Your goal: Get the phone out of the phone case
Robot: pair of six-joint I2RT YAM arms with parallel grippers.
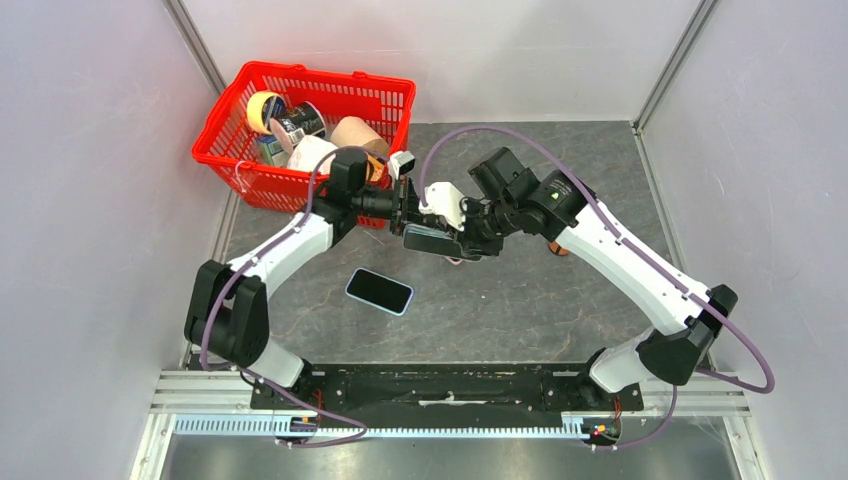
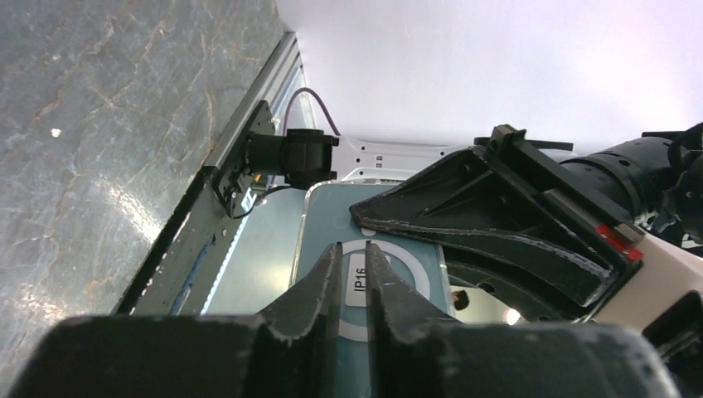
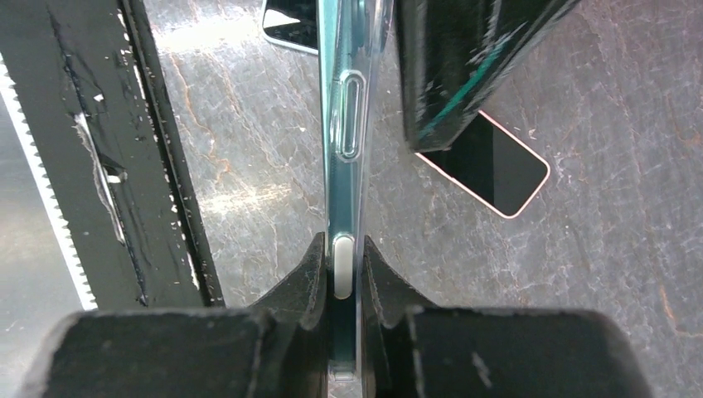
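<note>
A teal phone in a clear case (image 2: pixel 327 207), labelled IP16, is held up between my grippers at the centre of the top view (image 1: pixel 428 240). My right gripper is shut on its edge; in the left wrist view that gripper's black finger lies across the case's back. My left gripper is at the case, its fingertips slightly apart over the label; whether they touch it is unclear. In the right wrist view a black part of it stands beside the case's upper side.
A dark phone with blue edge (image 1: pixel 379 291) lies left of centre; a pink-edged phone (image 3: pixel 506 170) lies under the grippers. A red basket (image 1: pixel 230 140) of tape rolls stands back left. The front of the floor is mostly clear.
</note>
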